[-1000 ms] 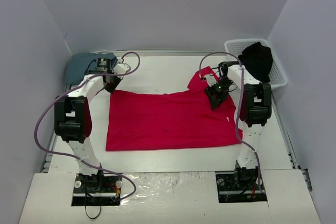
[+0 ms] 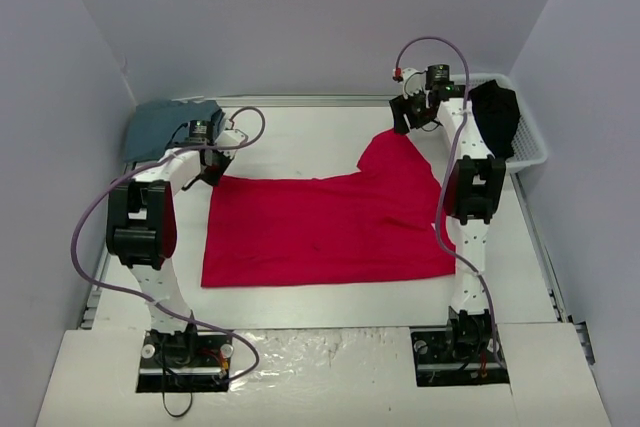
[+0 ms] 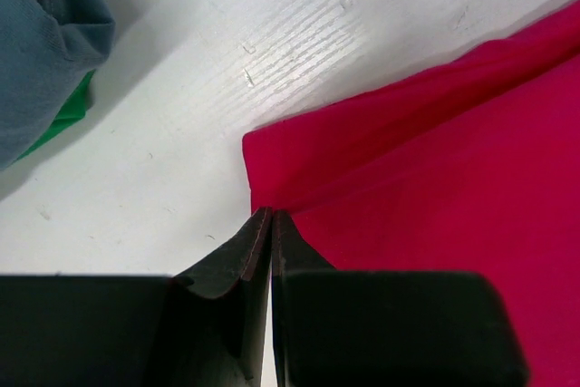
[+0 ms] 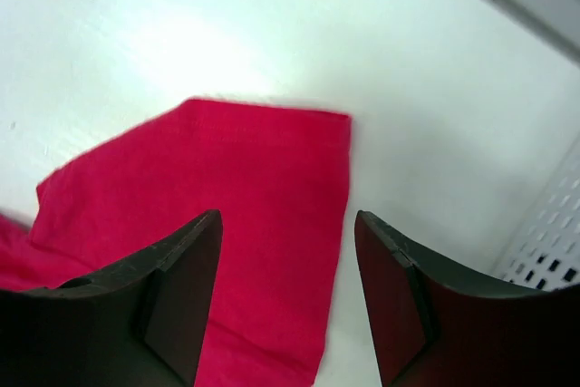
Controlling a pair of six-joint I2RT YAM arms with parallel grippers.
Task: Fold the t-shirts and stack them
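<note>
A red T-shirt [image 2: 320, 232] lies spread across the table, one sleeve reaching to the back right. My left gripper [image 2: 216, 176] is shut at the shirt's back-left corner; in the left wrist view its fingertips [image 3: 263, 224] meet over the red fabric, and whether cloth is pinched between them cannot be seen. My right gripper [image 2: 398, 115] is open above the sleeve's end; in the right wrist view the sleeve [image 4: 272, 169] lies flat below its two fingers, with a corner just beyond them.
A folded blue-grey pile [image 2: 158, 125] sits at the back left, with green cloth [image 3: 68, 115] under it. A white basket [image 2: 530, 147] holding black cloth [image 2: 495, 107] stands at the back right, beside my right gripper. Bare table shows behind and in front of the shirt.
My right gripper has moved backward, toward the sleeve's far end. My left gripper has shifted very slightly forward. The shirt looks nearly unchanged.
</note>
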